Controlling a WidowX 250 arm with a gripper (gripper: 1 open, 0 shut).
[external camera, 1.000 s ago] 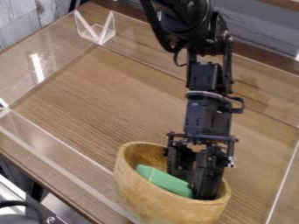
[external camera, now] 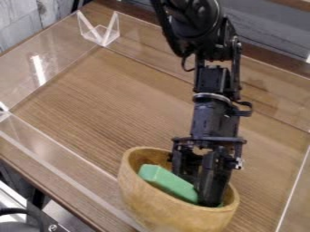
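Observation:
A wide tan wooden bowl (external camera: 168, 209) stands at the bottom of the camera view, near the front edge. My black gripper (external camera: 198, 181) reaches down into it from above, its fingers mostly hidden inside the bowl. A green block (external camera: 168, 185) lies tilted in the bowl against the left side of the gripper. Whether the fingers close on the block or on something else is hidden by the gripper's body and the bowl.
A wooden table (external camera: 103, 104) fills most of the view, clear to the left of the arm. A clear plastic V-shaped holder (external camera: 100, 29) stands at the back left. Clear plastic edges run along the sides.
The gripper has risen slightly inside the bowl, and the green block sits a little higher and more tilted. The bowl stays in about the same place.

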